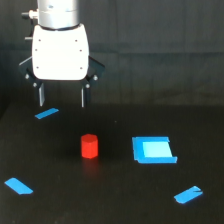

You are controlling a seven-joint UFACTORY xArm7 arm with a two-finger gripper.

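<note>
A small red cylinder (90,146) stands upright on the black table in the camera view, a little left of the middle. To its right lies a light blue square (157,150) bordered with blue tape. My gripper (63,96) hangs above and behind the cylinder, slightly to its left. Its two thin fingers (85,97) are spread wide apart, so it is open with nothing between them.
Three loose strips of blue tape mark the table: one near the gripper (47,113), one at the front left (18,186) and one at the front right (188,195). The rest of the table is bare; a dark curtain hangs behind.
</note>
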